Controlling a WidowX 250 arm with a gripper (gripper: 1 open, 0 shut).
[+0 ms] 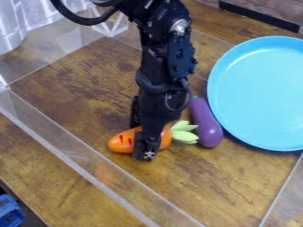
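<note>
My black gripper [149, 142] is down over a toy orange carrot [123, 142] with pale green leaves [183, 133] lying on the wooden surface, its fingers around the carrot's middle. Whether they are closed on it or only around it I cannot tell. A purple eggplant [206, 126] lies just right of the leaves.
A large light blue plate [260, 89] takes up the right side. Clear plastic walls edge the wooden surface [83, 80] at left and bottom right. A blue object [6, 211] is at the lower left corner. The upper left of the wood is free.
</note>
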